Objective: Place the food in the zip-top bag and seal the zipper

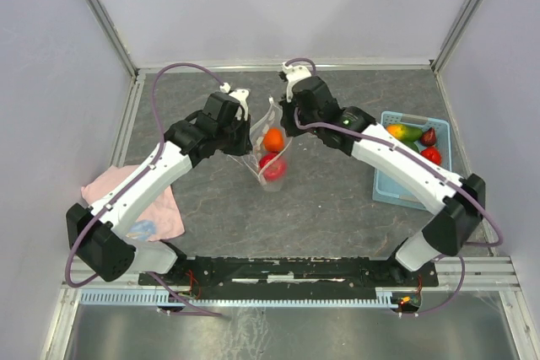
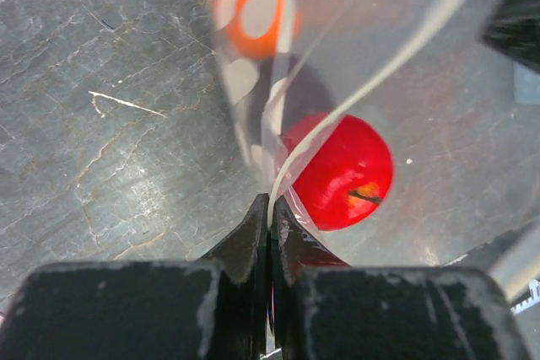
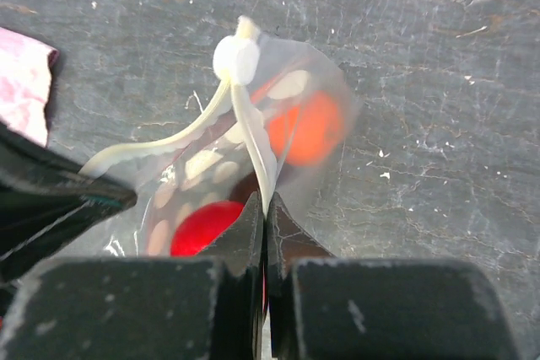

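Observation:
Between my two arms the clear zip top bag (image 1: 255,132) stands with its mouth spread apart. Inside it lie a red apple-like fruit (image 2: 344,174) and an orange fruit (image 1: 273,140). My left gripper is shut on one edge of the bag's rim, which runs up from between its fingertips. On the opposite side, my right gripper is shut with the other rim edge between its fingertips. A white zipper slider (image 3: 236,60) shows at the far end of the rim. White dots printed on the bag partly cover the fruit.
A blue basket (image 1: 400,194) at the right holds several pieces of food, among them a red one (image 1: 431,155). A pink cloth (image 1: 165,216) lies at the left. The grey table is clear in front of the bag.

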